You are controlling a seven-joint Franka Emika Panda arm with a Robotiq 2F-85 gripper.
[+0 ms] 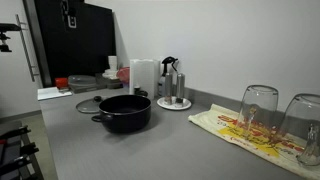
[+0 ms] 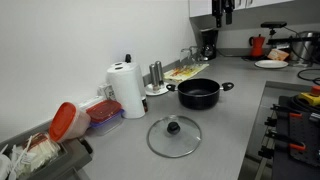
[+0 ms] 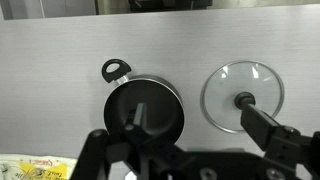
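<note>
A black two-handled pot (image 1: 124, 116) stands uncovered on the grey counter; its dark, empty-looking inside shows in the wrist view, where the pot (image 3: 150, 93) lies at left of centre. Beside it, flat on the counter, rests a glass lid (image 2: 174, 138) with a black knob; from above, the lid (image 3: 228, 82) is to the pot's right. My gripper is open, its fingers wide apart with nothing held between them. High over the counter, well clear of both, the gripper (image 2: 223, 15) hangs near the top of exterior view 2.
Two upturned glass jars (image 1: 258, 108) stand on a yellow-patterned towel (image 1: 220, 122). A paper towel roll (image 2: 126, 91), a red-lidded container (image 2: 104, 116) and metal shakers (image 1: 180, 87) line the wall. The counter's front area is bare.
</note>
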